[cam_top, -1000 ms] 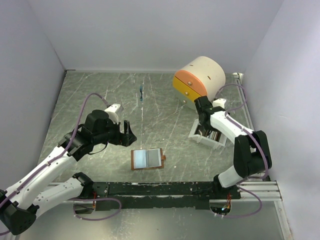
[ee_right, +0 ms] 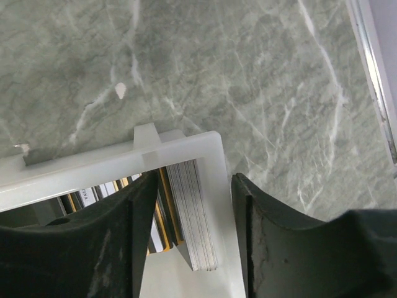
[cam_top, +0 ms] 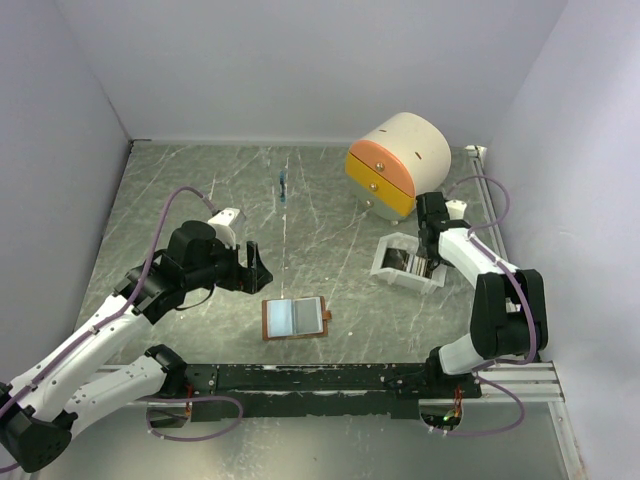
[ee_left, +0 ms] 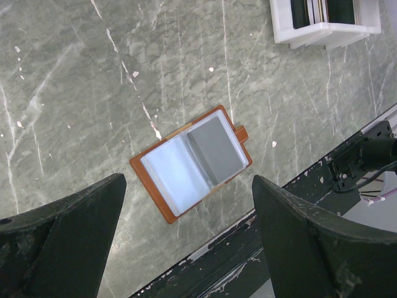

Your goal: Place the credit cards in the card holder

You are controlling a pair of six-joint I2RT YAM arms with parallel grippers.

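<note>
The card holder (cam_top: 281,317) lies flat and opened at the front centre, brown-edged with two clear pockets (ee_left: 178,174). Several cards (ee_right: 193,217) stand on edge, packed in a white tray (ee_right: 180,149) at the right. Over that tray's right end is my right gripper, its fingers apart. One finger (ee_right: 146,202) is at the cards, the other outside the tray's end wall; the grey cards and the wall lie between them. Whether they touch cannot be told. My left gripper hangs open and empty above and left of the holder.
A white rounded cabinet with yellow and orange drawers (cam_top: 380,185) stands behind the tray. Bare marble tabletop (cam_top: 330,245) lies between holder and tray. A dark rail (cam_top: 310,378) runs along the front edge.
The right arm has moved rightward along the tray. Since about a second ago the tray has shifted a little to the left. The left arm and holder are still.
</note>
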